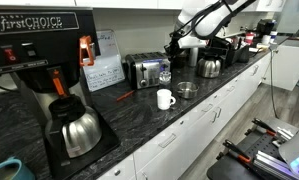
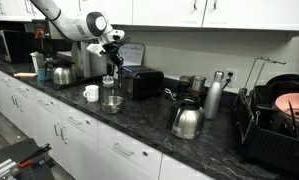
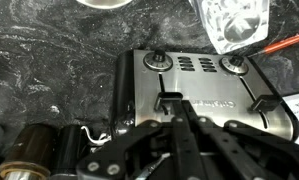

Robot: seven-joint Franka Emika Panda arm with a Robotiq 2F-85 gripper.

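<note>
In the wrist view my gripper hangs over the silver toaster (image 3: 214, 92), its dark fingers a little apart with nothing seen between them. The arm reaches in from the right in exterior view 1, with the gripper (image 1: 174, 47) above the counter near the toaster (image 1: 146, 72). Beside the toaster stands a clear container (image 1: 165, 77), seen from above in the wrist view as a transparent vessel (image 3: 234, 22). A white mug (image 1: 166, 99) and a metal bowl (image 1: 188, 90) sit in front.
A coffee maker with a steel carafe (image 1: 79, 130) fills the left of exterior view 1. A red-orange stick (image 3: 284, 45) lies on the counter by the toaster. A steel kettle (image 2: 187, 119) and a dish rack (image 2: 279, 130) stand farther along. Dark counter near the front edge is clear.
</note>
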